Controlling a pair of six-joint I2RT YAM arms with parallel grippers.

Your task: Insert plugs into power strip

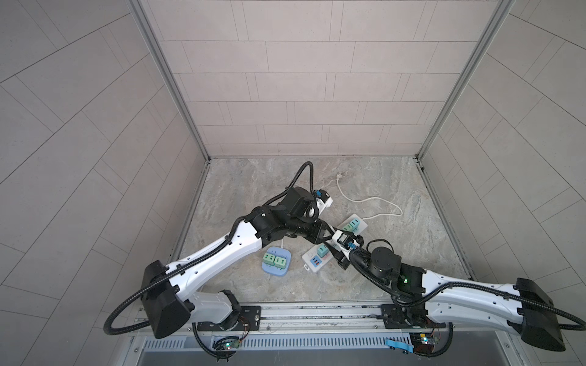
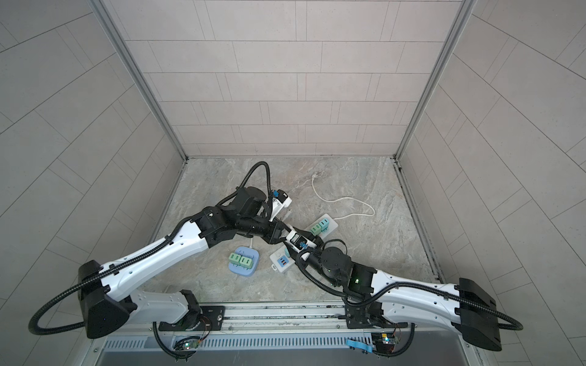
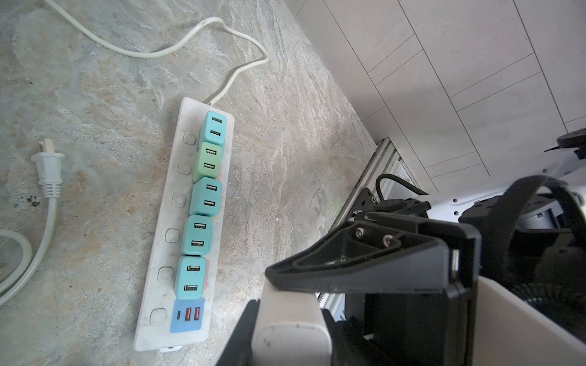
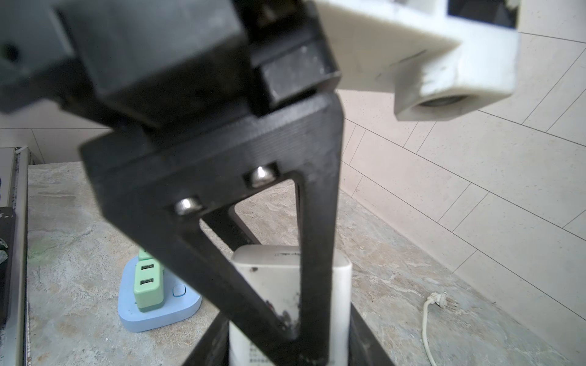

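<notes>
Above the power strip (image 3: 174, 213), my left gripper (image 1: 326, 231) and my right gripper (image 2: 288, 238) meet at a white block (image 3: 291, 332). In both wrist views black fingers close round this block, so both are shut on it; its prongs, if any, are hidden. The strip holds a row of cyan and green plugs (image 3: 207, 159) beside a blue USB panel (image 3: 187, 323). A small blue square strip (image 4: 131, 314) carries two green plugs (image 4: 148, 283) at the left of the table.
A white cord (image 1: 378, 199) runs behind the strip, and a loose white plug (image 3: 47, 167) lies on the stone surface. Tiled walls enclose the table. The back left of the surface is clear.
</notes>
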